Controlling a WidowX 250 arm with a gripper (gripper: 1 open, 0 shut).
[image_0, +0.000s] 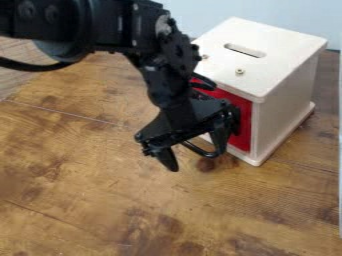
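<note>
A white wooden box (283, 112) with a slot and two small screws on top stands at the upper right, its front carrying a red panel (243, 138). My black gripper (194, 148) hangs in front of that panel, low over the floor, and hides much of it. Its fingers are spread apart, and a black looped cable or handle shows behind them; I cannot tell whether it touches them.
The wooden floor (94, 190) is clear to the left and in the foreground. A pale wall (134, 5) runs behind the box.
</note>
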